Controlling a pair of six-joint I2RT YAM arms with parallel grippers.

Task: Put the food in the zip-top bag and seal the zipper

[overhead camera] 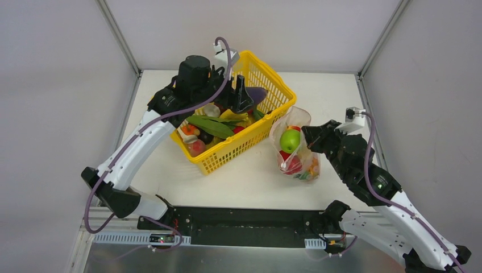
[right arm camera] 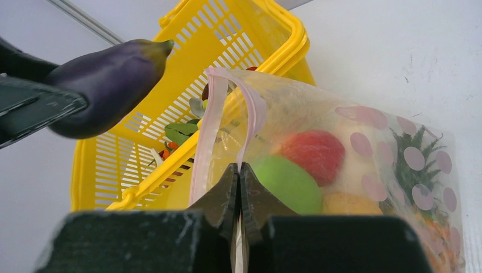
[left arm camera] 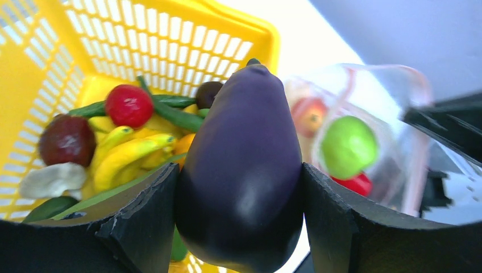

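Observation:
A dark purple eggplant [left arm camera: 241, 153] is gripped between the fingers of my left gripper [overhead camera: 245, 101], held above the yellow basket. In the right wrist view the eggplant [right arm camera: 116, 82] shows at upper left, clear of the bag. The clear zip bag [right arm camera: 335, 119] stands to the right of the basket, its top parted. Inside it are a green apple [overhead camera: 290, 141], a red item [overhead camera: 291, 165] and some orange and green pieces. My right gripper is shut at the bag's zipper edge, with the thin plastic film running into its fingertips.
The yellow basket [overhead camera: 227, 158] still holds several fruits and vegetables, among them a long green leaf-shaped piece [overhead camera: 211, 126]. Its rim reaches close to the bag's left side. White table is bare in front of the basket and at the back right.

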